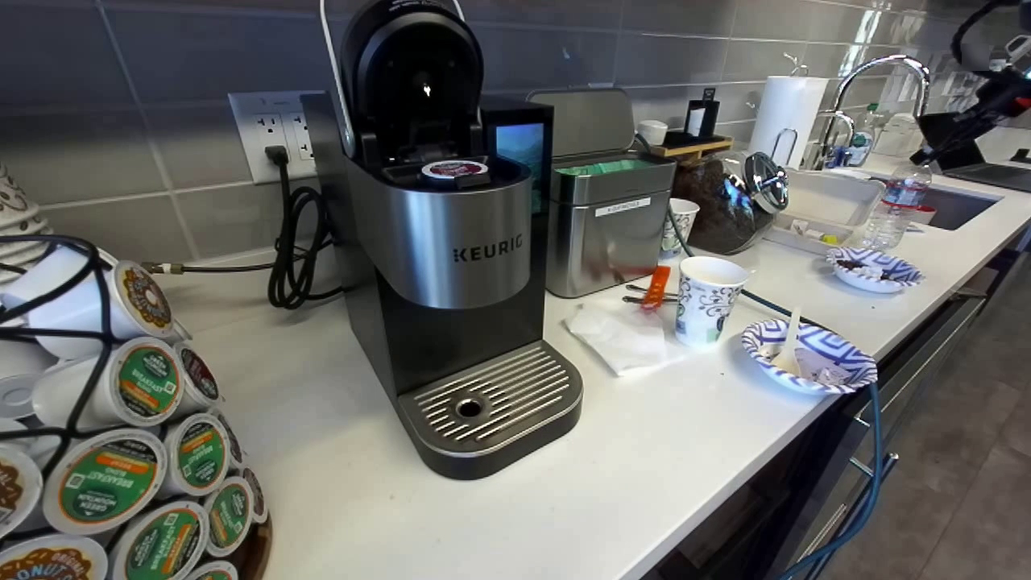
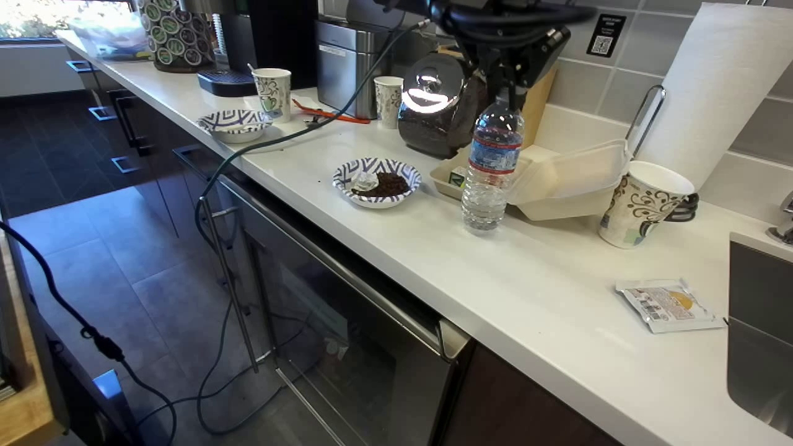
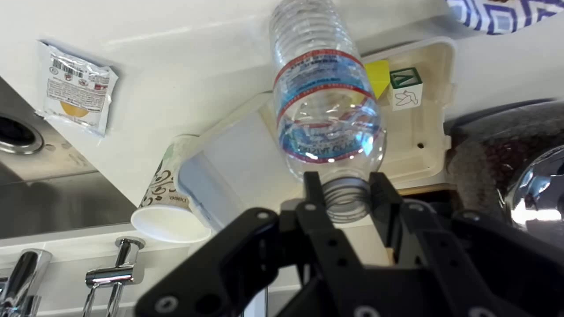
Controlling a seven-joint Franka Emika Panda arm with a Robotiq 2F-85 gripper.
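Observation:
A clear plastic water bottle with a blue and red label is upright in exterior view 2, and no cap shows on its neck. My gripper is shut on that neck, one dark finger on each side. From above the sink end of the counter, the arm reaches down to the bottle in exterior view 2. Whether the bottle's base rests on the counter or hangs just over it, I cannot tell.
Close behind the bottle is an open takeout container, with a paper cup beside it. A patterned bowl of dark grounds and a glass jar stand nearby. Counter lies in front, up to the sink, bare but for a small packet near the sink.

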